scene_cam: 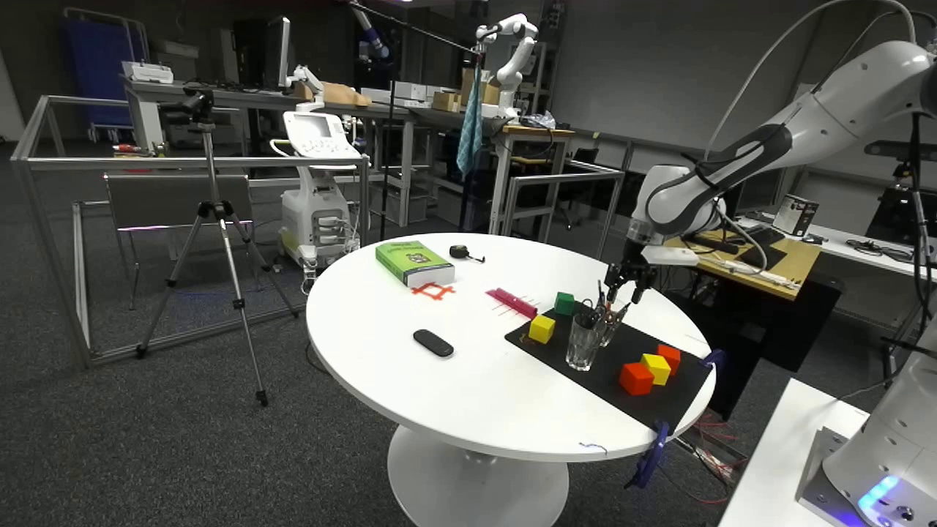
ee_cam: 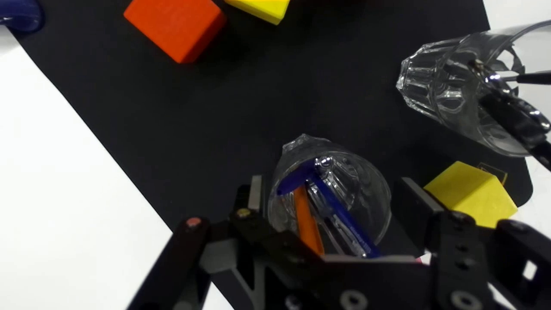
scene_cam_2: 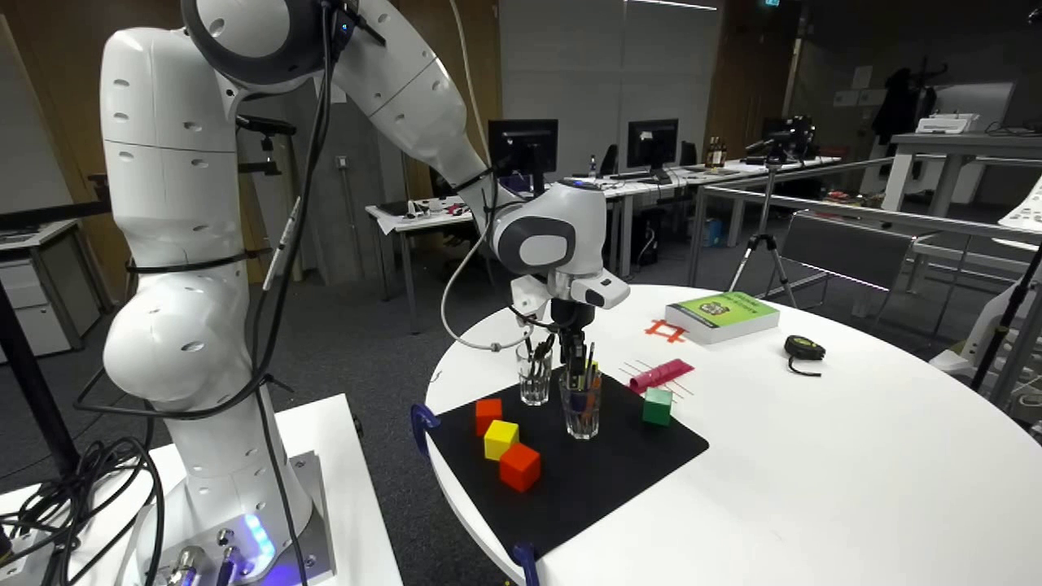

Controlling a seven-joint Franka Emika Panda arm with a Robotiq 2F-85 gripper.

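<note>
In the wrist view, a clear glass (ee_cam: 379, 193) holding a blue pen (ee_cam: 341, 214) and an orange pen (ee_cam: 307, 222) shows between the two fingers of my gripper. The fingers stand apart, with a visible gap between the right finger and the glass; the left finger appears close to the rim. Exterior view 2 shows my gripper (scene_cam_2: 578, 363) pointing down at the pen glass (scene_cam_2: 582, 415), partly behind it. A second glass (scene_cam_2: 534, 386), with scissors and dark tools, stands beside it on the black mat (scene_cam_2: 625, 478).
On the mat are a red cube (scene_cam: 637, 378), a yellow cube (scene_cam: 656, 369), another red cube (scene_cam: 669, 359), a lone yellow cube (scene_cam: 542, 329) and a green cube (scene_cam: 564, 303). A book (scene_cam: 414, 263) and a dark oblong object (scene_cam: 432, 342) lie farther off on the white table.
</note>
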